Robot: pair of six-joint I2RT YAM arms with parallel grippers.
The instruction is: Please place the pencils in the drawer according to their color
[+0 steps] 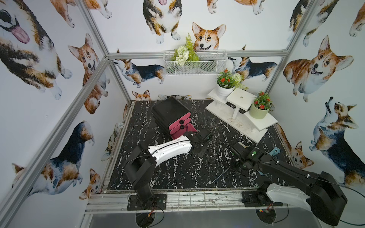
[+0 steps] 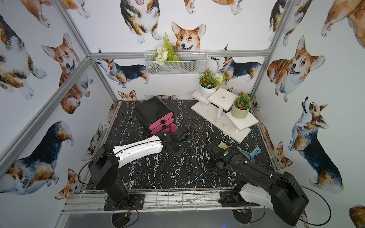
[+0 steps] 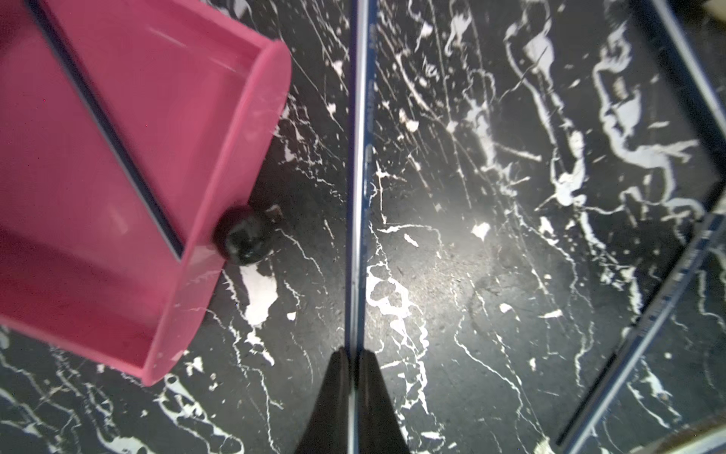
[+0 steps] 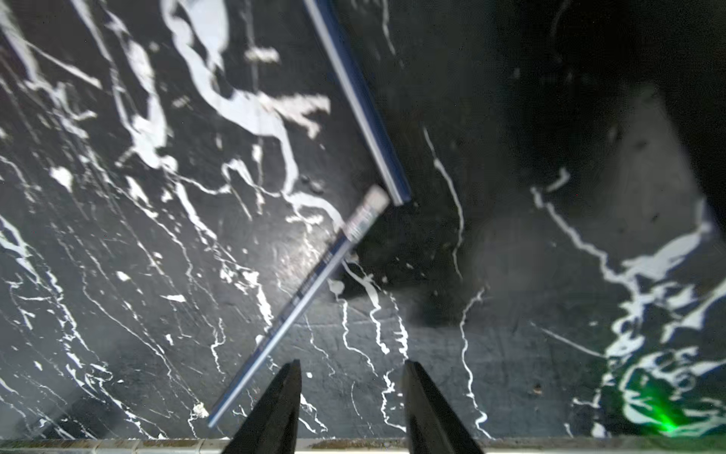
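A dark, shiny pencil (image 3: pixel 359 174) runs lengthwise between the fingers of my left gripper, which is shut on it. Left of that, the lower pink drawer (image 3: pixel 261 98) stands pulled out from the black cabinet (image 1: pixel 170 110), one dark pencil (image 3: pixel 113 143) inside it. My right gripper has its fingers apart over the table, nothing between them. A blue pencil with a worn pale end (image 4: pixel 291 310) lies slanted ahead of the left finger. The end of a second dark blue pencil (image 4: pixel 363 106) lies close to that pale end.
A blue dustpan-like object (image 2: pixel 251 153) and a small tan piece (image 2: pixel 223 145) lie by the right arm, partly covered. Behind them stands the white plant stand (image 1: pixel 239 117). The front left part of the table is clear.
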